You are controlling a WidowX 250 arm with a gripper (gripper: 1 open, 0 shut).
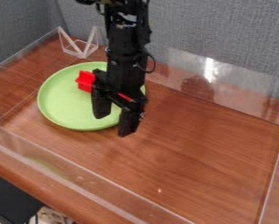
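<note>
The black gripper (pixel 115 115) is open above the green plate (pixel 62 105), its two fingers spread and pointing down. A red object (pixel 87 80) lies on the plate, mostly hidden behind the gripper. Whether the fingers touch it or the plate cannot be told.
A clear acrylic bracket (pixel 80 44) stands at the back left. The wooden table (pixel 200 157) is clear to the right and in front. Grey walls and clear panels border the back, and the table's edge runs along the front left.
</note>
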